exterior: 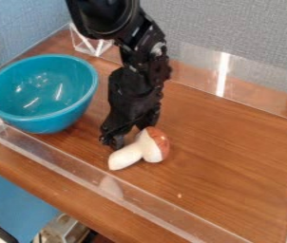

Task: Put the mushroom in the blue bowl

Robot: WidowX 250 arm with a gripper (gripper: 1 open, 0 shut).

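A toy mushroom (143,149) with a white stem and a reddish-brown cap lies on its side on the wooden tabletop, to the right of the blue bowl. Its stem points toward the lower left and its cap toward the upper right. The turquoise-blue bowl (87,101) stands upright at the left. Just behind the mushroom, my black gripper (131,135) is low over the table, its fingers apart and nothing held between them. One fingertip (112,141) is near the stem and the other is by the cap; whether they touch it is hard to tell.
Clear low panels edge the table, one along the front (86,174) and one at the back. The wood surface (229,157) right of the mushroom is bare. A clear plastic bracket (90,43) stands behind the bowl.
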